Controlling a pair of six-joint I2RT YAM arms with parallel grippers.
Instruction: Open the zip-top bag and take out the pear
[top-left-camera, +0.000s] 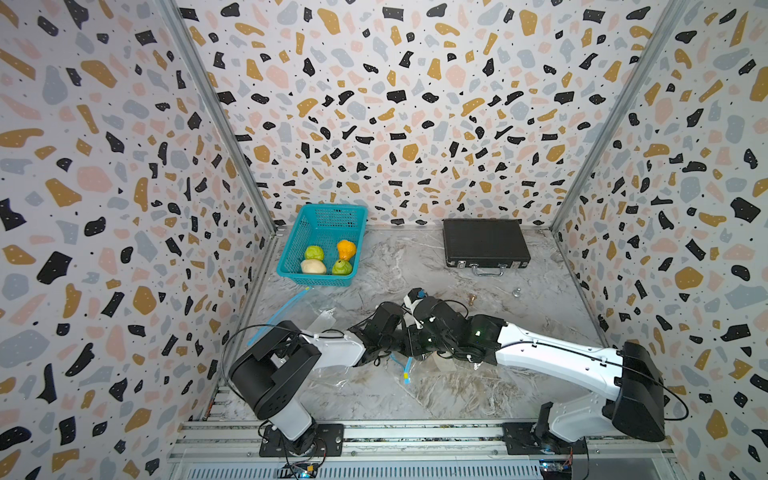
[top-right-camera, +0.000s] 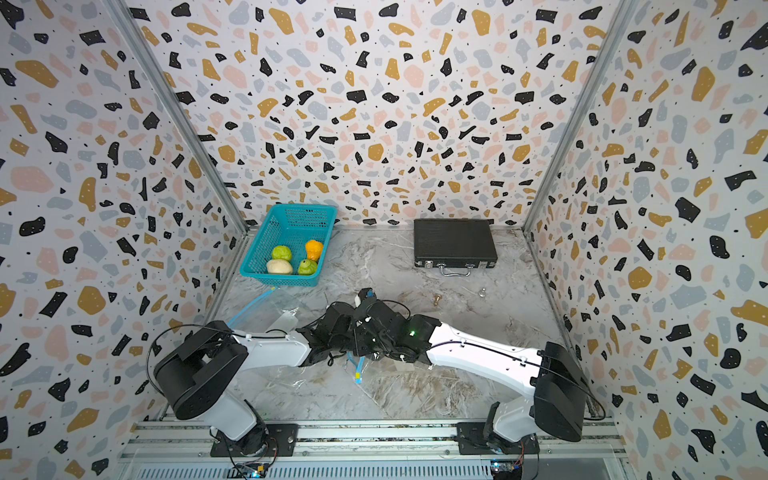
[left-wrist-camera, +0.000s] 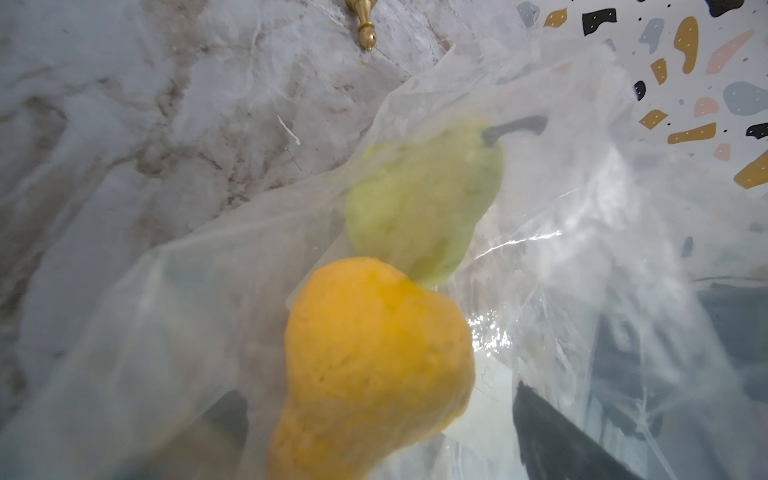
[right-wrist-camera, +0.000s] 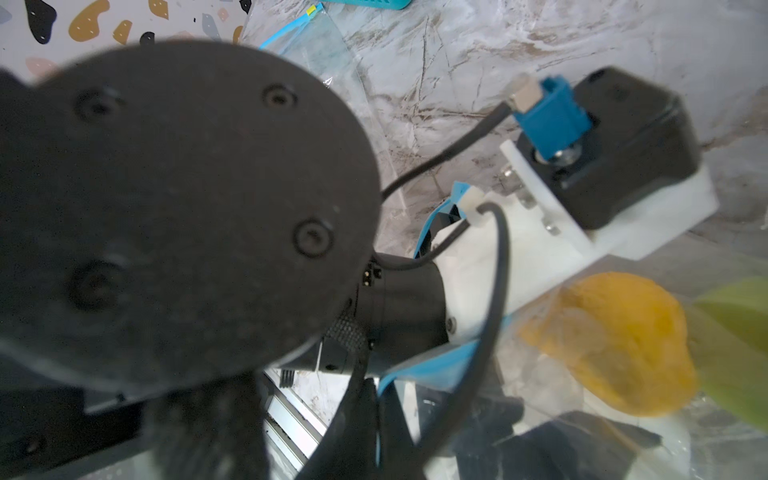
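Observation:
The clear zip bag (left-wrist-camera: 184, 320) holds a green pear (left-wrist-camera: 424, 200) with a dark stem and an orange pear-shaped fruit (left-wrist-camera: 376, 344), the orange one nearer. Reaching in at the bag's mouth, my left gripper stands open, its fingers (left-wrist-camera: 560, 440) apart on either side of the orange fruit; whether they touch it I cannot tell. My right gripper is shut on the bag's blue zip edge (right-wrist-camera: 440, 364) and holds it up. From above, both arms' ends hide most of the bag; a blue zip end (top-left-camera: 408, 372) hangs below.
A teal basket (top-left-camera: 300, 240) with several fruits stands at the back left, a black case (top-left-camera: 486, 242) at the back right. Another bag with a blue zip strip (top-left-camera: 276, 316) lies at left. Small brass (top-left-camera: 472, 299) and silver pieces lie ahead of the right arm.

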